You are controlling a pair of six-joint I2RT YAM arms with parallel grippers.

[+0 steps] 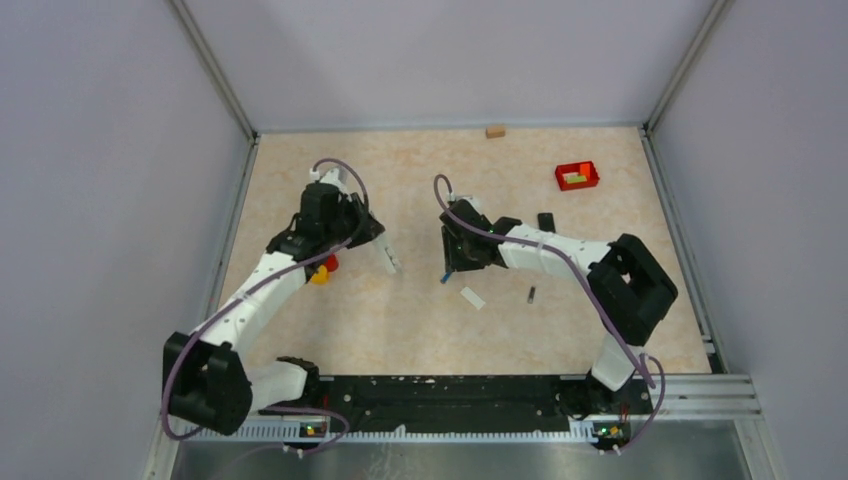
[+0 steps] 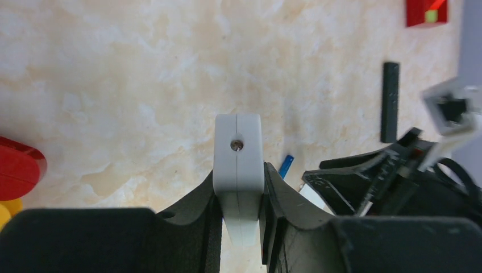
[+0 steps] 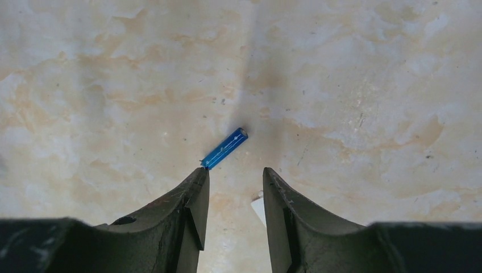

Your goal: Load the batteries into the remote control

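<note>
My left gripper (image 1: pixel 368 228) is shut on the white remote (image 2: pixel 237 170), which hangs at the left-middle in the top view; something small shows in its underside there. A blue battery (image 3: pixel 224 148) lies on the table under my right gripper, which is open with nothing between its fingers. The flat white piece (image 1: pixel 472 298), likely the cover, lies just below the blue battery, partly hidden by a finger in the right wrist view. A small dark cylinder (image 1: pixel 531 295), perhaps another battery, lies to the right.
A red box (image 1: pixel 562 176) with coloured items is at back right, a black bar (image 1: pixel 545 222) below it. A tan block (image 1: pixel 495 131) sits at the back edge. Red and yellow objects (image 1: pixel 319 275) lie beside the left arm. The front middle is clear.
</note>
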